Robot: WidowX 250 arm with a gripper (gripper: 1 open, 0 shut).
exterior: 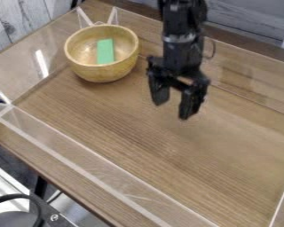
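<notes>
The black robot arm (pixel 180 44) reaches down from the top centre over the wooden table. Its gripper (pixel 174 102) hangs above the middle right, blurred, with its dark fingers apart; I see nothing clearly held between them. A yellow bowl (pixel 79 62) stands at the upper left with a green block (pixel 106 51) in it.
The wooden tabletop (pixel 145 168) is bare in the front and to the right. A black cable or rim (pixel 26 199) shows at the lower left corner, and grey wall or edge material at the top left.
</notes>
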